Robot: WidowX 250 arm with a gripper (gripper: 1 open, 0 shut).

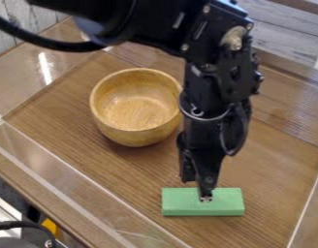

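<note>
A green rectangular block (pixel 180 201) lies flat on the wooden surface at the front. The black gripper (pixel 206 190) points down at the middle of the block, its tips at or just over the top. I cannot tell whether the fingers touch it or how wide they stand.
A wooden bowl (pixel 123 105) sits left of the arm. The wooden surface (pixel 266 155) is clear on the right. A clear edge strip runs along the lower left, with cables and a yellow item beyond it.
</note>
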